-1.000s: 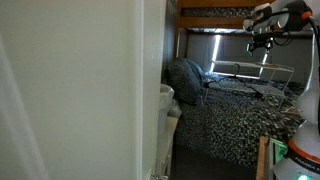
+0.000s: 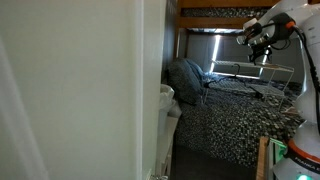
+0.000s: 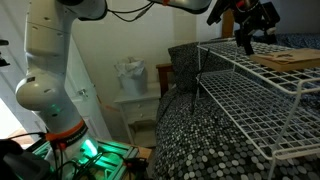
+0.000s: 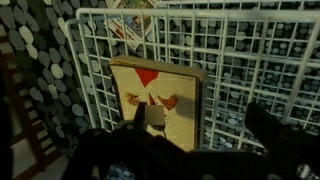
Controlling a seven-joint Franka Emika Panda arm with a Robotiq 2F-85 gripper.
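Note:
My gripper (image 3: pixel 246 42) stands open above a white wire rack (image 3: pixel 238 104), pointing down, with nothing between its fingers. In the wrist view, the dark fingers spread apart at the lower left and right, with the rack's grid below. A tan wooden board or box (image 4: pixel 158 98) with a red triangle and reddish figures lies on the wires there, partly covered by the left finger. A small pale square (image 4: pixel 154 115) is on its face. Exterior view 2 has a tan board (image 3: pixel 287 60) on the rack's top, right of the gripper.
A colourful printed item (image 4: pixel 130 24) lies at the rack's far edge in the wrist view. White drawers (image 3: pixel 137 108) stand against the wall. Dark patterned cloth (image 3: pixel 185 140) covers the area beneath the rack. A white panel (image 2: pixel 75 90) blocks much of exterior view 1.
In exterior view 1, the arm and gripper have come down slightly over the rack. The surroundings look the same.

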